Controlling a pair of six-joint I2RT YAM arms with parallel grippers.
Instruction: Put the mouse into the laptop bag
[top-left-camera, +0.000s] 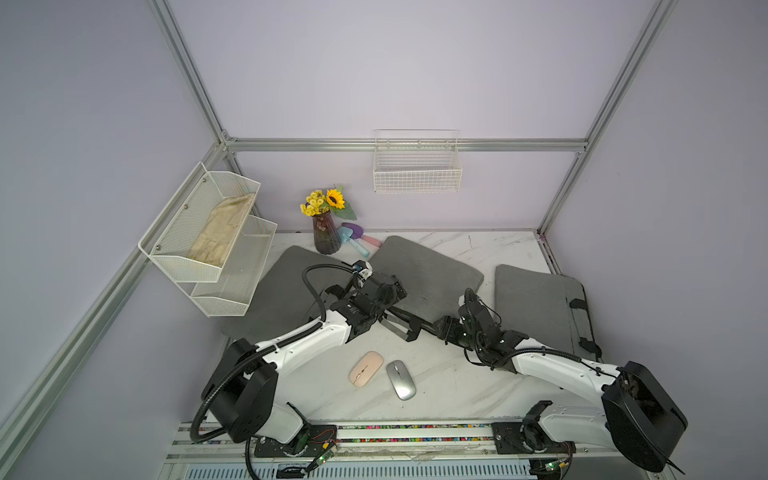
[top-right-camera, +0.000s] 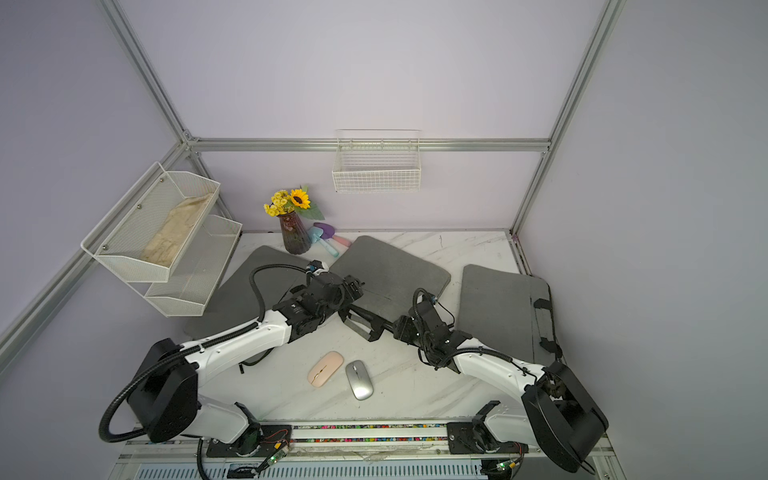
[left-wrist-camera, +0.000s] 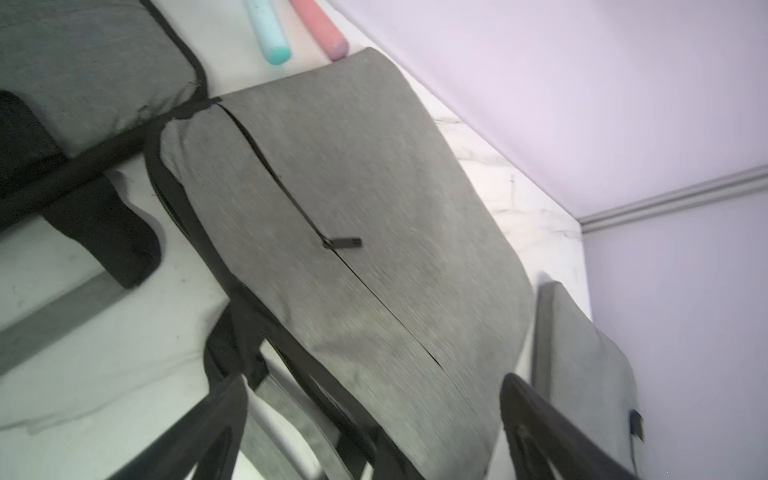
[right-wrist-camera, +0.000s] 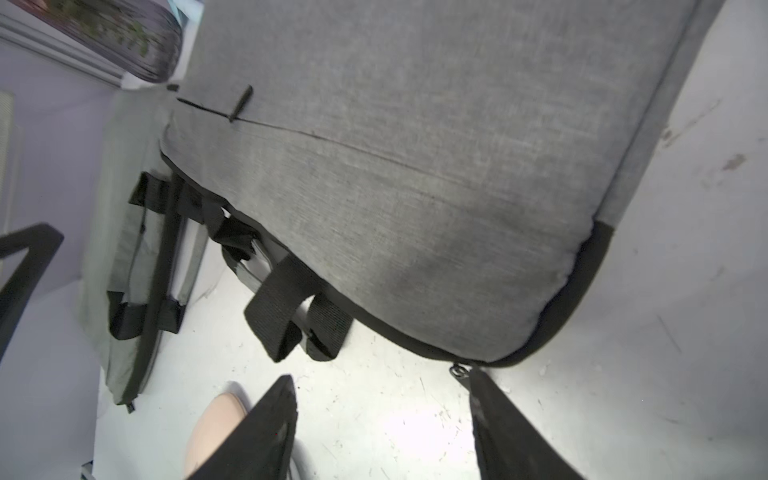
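A grey laptop bag (top-left-camera: 424, 272) with black handles lies mid-table, zip along its top. My left gripper stands open above its left part, nothing gripped. My right gripper is open at the bag's near right corner, beside a zip puller (right-wrist-camera: 461, 377), holding nothing. In front on the marble lie a pink mouse (top-left-camera: 365, 368) and a silver mouse (top-left-camera: 401, 380).
More grey bags lie left (top-left-camera: 276, 280) and right (top-left-camera: 532, 296). A flower vase (top-left-camera: 325, 233) and small coloured tools stand behind. A white wall rack (top-left-camera: 208, 256) hangs at left.
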